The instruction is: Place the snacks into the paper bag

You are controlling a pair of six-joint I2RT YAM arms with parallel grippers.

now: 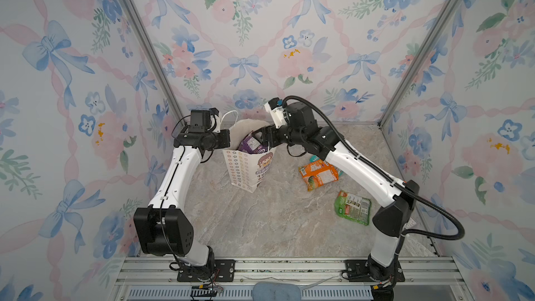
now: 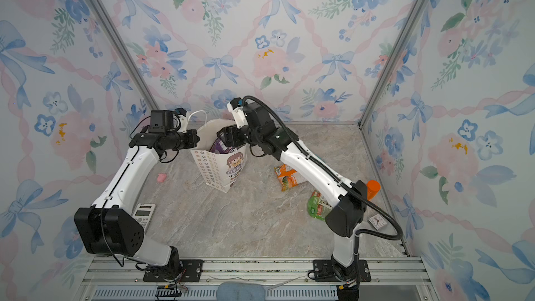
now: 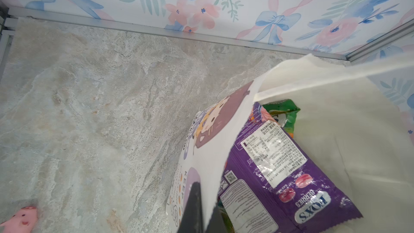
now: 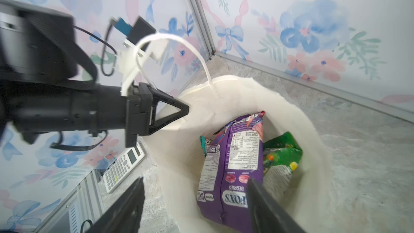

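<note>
The white paper bag [image 1: 242,170] stands with its mouth spread, its printed side facing the front. My left gripper is shut on the bag's left rim. Inside the bag lies a purple snack packet [image 4: 241,159], with a green packet [image 4: 280,164] partly under it. My right gripper hangs over the mouth, fingers well apart and nothing held; the purple packet shows below, beyond its fingertips. On the table are an orange packet [image 1: 320,175] and a green packet [image 1: 352,207]. A teal packet [image 1: 315,159] is mostly hidden by the right arm.
At the table's right are an orange cup [image 2: 372,189] and a small clock [image 2: 377,221]. A calculator [image 2: 143,214] and a pink toy [image 2: 161,177] lie left. The table's front middle is bare.
</note>
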